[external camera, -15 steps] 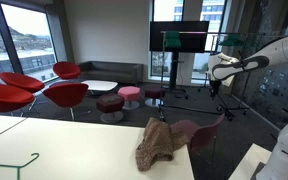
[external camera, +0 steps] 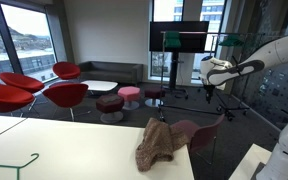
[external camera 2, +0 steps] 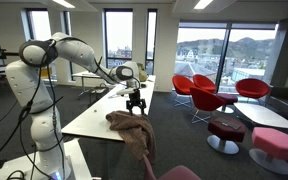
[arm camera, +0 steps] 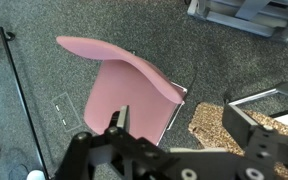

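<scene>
A brown cloth (external camera: 160, 143) lies rumpled over the white table's edge, part of it hanging down. The exterior view 2 shows the same cloth (external camera 2: 134, 128) draped over the table corner, and a brown patch of it (arm camera: 212, 130) appears at the right of the wrist view. My gripper (external camera: 210, 98) points down, raised above tabletop height and to the right of the cloth in exterior view 1. From the wrist, the gripper is open, its dark fingers wide apart with nothing between them. At the table's left end lies a green hanger (external camera: 14, 166).
A reddish chair (arm camera: 134, 90) stands on the floor beside the table, below the gripper. Behind the arm is a rack (external camera: 189, 52) with green hangers. Much of the white tabletop (external camera: 74, 150) is bare.
In exterior view 1 the arm and gripper have shifted slightly left, toward the cloth's side. Cloth, hanger and chair look unmoved.
</scene>
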